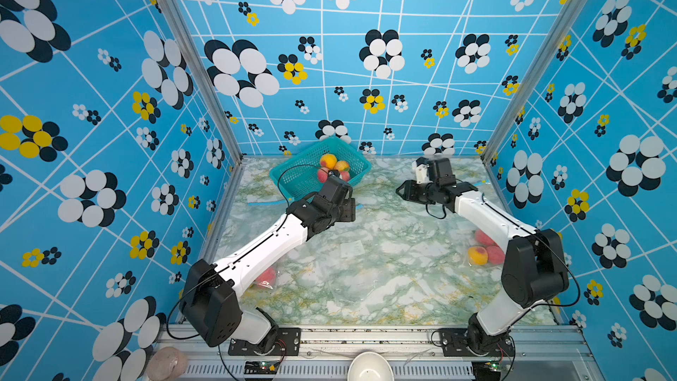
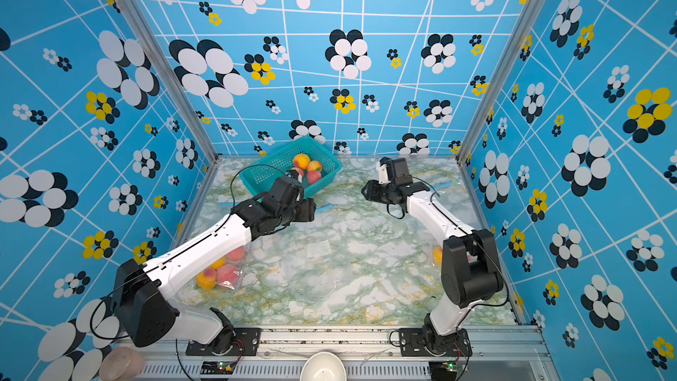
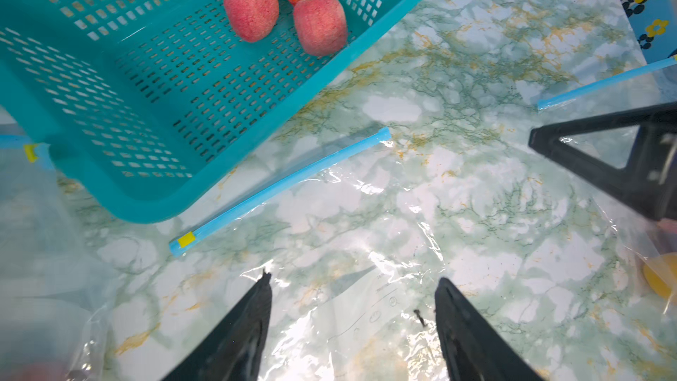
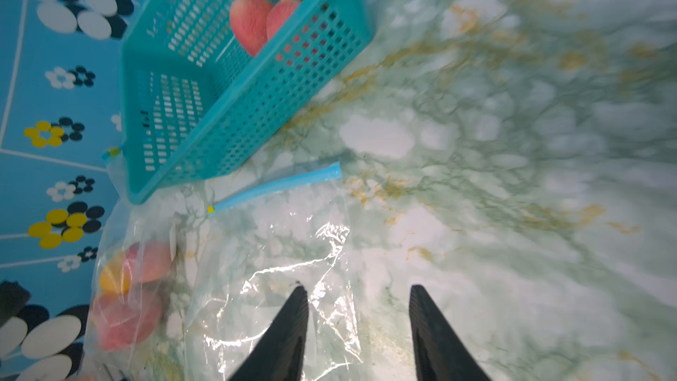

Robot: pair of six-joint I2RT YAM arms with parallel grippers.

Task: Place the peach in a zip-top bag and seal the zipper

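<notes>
Several peaches [image 3: 250, 7] lie in the teal basket [image 3: 246, 137]. In front of it a clear bag [image 3: 331, 240] lies flat, looking empty, its blue zipper strip [image 3: 282, 187] crossing the table at a slant. My left gripper is open above this bag with nothing between its fingers. Open and empty too, my right gripper hangs over the table to the right of the bag. One filled bag [image 4: 137, 289] with peaches lies at the left, partly under my left arm. Another filled bag [image 1: 486, 248] is at the right, partly hidden by my right arm.
The basket stands at the back left, close behind the middle bag's zipper. Bare marble table [image 4: 507, 240] spreads between the middle bag and the right side. A white bowl [image 1: 370, 367] sits beyond the front rail.
</notes>
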